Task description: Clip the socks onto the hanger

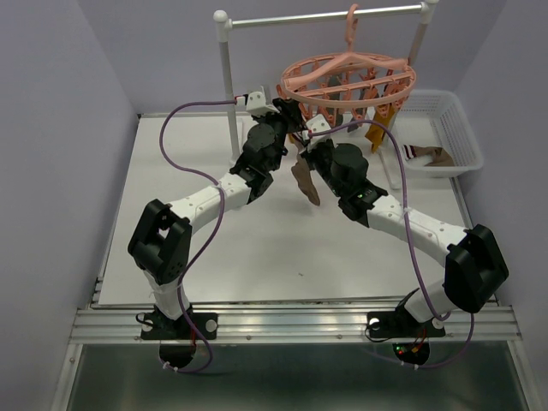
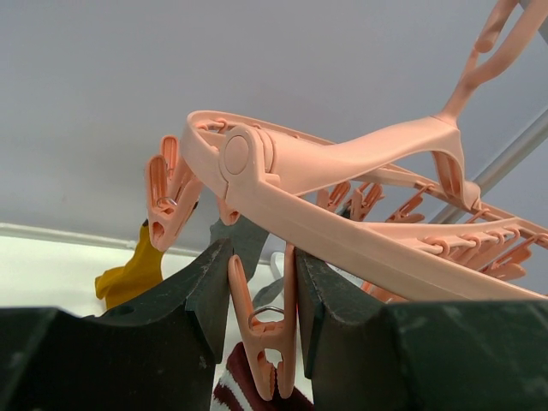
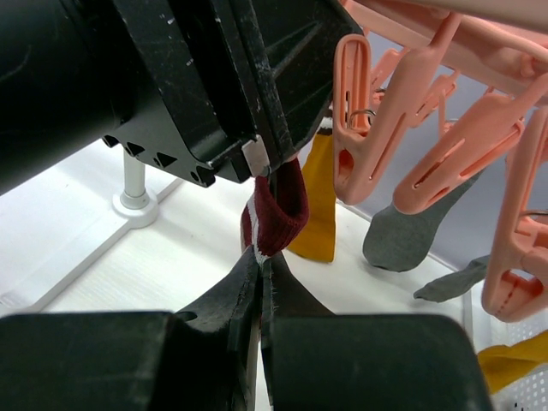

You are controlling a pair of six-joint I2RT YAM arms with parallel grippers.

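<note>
My left gripper is shut on the handles of a pink clip (image 2: 272,342) hanging at the near-left rim of the round pink hanger (image 1: 349,77). Just below that clip's mouth is the maroon, white-striped top of a sock (image 2: 242,370); whether its edge sits inside the clip cannot be made out. In the right wrist view my right gripper is shut on this sock (image 3: 278,210), directly under the left gripper's black fingers (image 3: 295,77). The sock's brown foot (image 1: 306,181) dangles between both arms in the top view.
Other socks, a mustard one (image 2: 133,272) and a grey one (image 3: 407,229) among them, hang from the hanger. A white basket (image 1: 467,141) at the right holds a striped sock (image 1: 428,156). A white stand post (image 1: 229,90) rises beside the left arm. The front of the table is bare.
</note>
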